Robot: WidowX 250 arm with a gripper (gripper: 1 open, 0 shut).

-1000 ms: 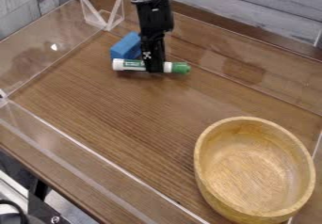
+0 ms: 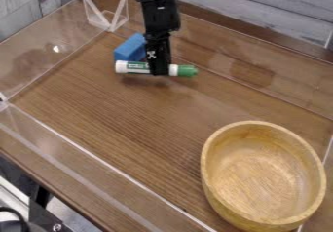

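A white and green cylindrical tube [image 2: 134, 67] lies horizontally in the upper middle of the camera view, its green end to the right. My black gripper [image 2: 159, 66] reaches down from the top onto the tube's middle, shut on it. A blue block [image 2: 129, 48] sits just behind the tube, partly hidden by the gripper.
A large tan bowl [image 2: 263, 172] fills the lower right of the wooden table. Clear plastic walls line the left side. The middle and right-rear of the table are clear.
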